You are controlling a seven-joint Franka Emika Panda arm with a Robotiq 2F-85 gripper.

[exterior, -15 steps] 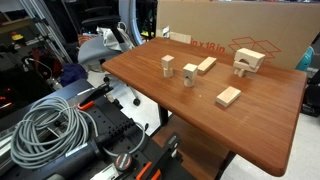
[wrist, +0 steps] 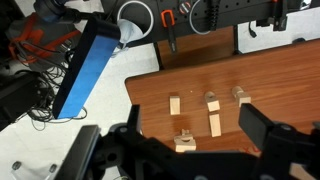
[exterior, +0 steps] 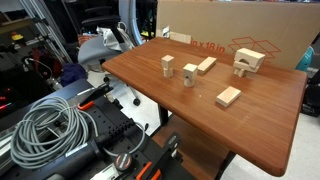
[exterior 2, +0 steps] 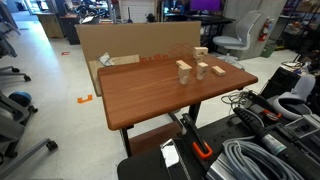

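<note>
Several pale wooden blocks stand on the brown table (exterior: 150, 68). In exterior view 1, an upright block (exterior: 167, 66) and a second upright block (exterior: 190, 75) with a dark mark are on the near side. A flat block (exterior: 207, 65) lies behind them and another flat block (exterior: 228, 97) lies to the right. At the back right is a bridge-like block piece (exterior: 249, 58). My gripper shows in the wrist view, its dark fingers wide apart at the lower left and right. Blocks appear below with nothing held between the fingers; neither exterior view clearly shows the gripper.
A cardboard panel (exterior: 215, 28) walls off the table's back edge. Coiled grey cable (exterior: 50, 135) lies on the robot's stand in front. Bare tabletop spreads over the left half in exterior view 2, and an office chair (exterior 2: 238, 35) stands beyond the far end.
</note>
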